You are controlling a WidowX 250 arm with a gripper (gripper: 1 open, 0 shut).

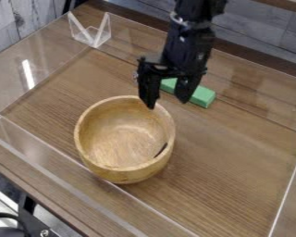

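Observation:
A round tan wooden bowl [114,148] sits at the centre-left of the wooden table, with a thin dark object [159,149] inside its right side. My black gripper [166,91] is open above and behind the bowl, its fingers pointing down. Partly behind the gripper lies a green block [198,94], to the right of and behind the bowl. I see nothing held between the fingers.
A clear wire-like holder or container [92,30] stands at the back left. The table [231,167] is bare on the right and at the left of the bowl. Raised pale edges border it.

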